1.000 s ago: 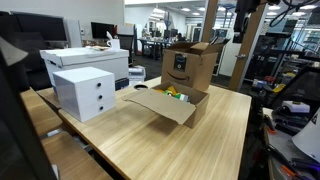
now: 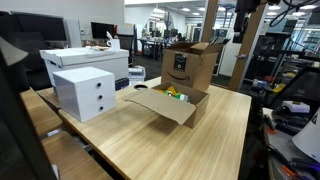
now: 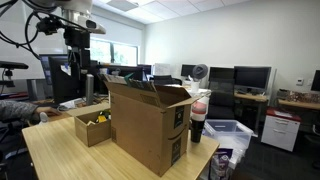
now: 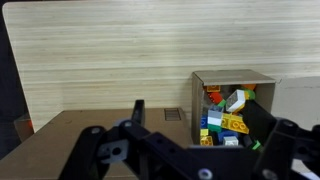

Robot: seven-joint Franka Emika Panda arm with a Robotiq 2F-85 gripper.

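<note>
Colourful toy bricks (image 4: 226, 122) lie inside a small open cardboard box (image 4: 232, 76), seen at the right of the wrist view. That box (image 2: 197, 108) stands on the wooden table in exterior view 1, with a broad flap (image 2: 158, 103) folded out toward the near left. My gripper is open, its dark fingers wide apart at the bottom of the wrist view, and nothing is held. In exterior view 2 the gripper (image 3: 70, 68) hangs well above the table, clear of the box. The right finger covers part of the bricks.
A tall cardboard box (image 3: 148, 130) with raised flaps stands beside the brick box. White boxes (image 2: 88, 92) sit toward the left of the table in exterior view 1. Bare wood (image 2: 135, 140) is free along the near side.
</note>
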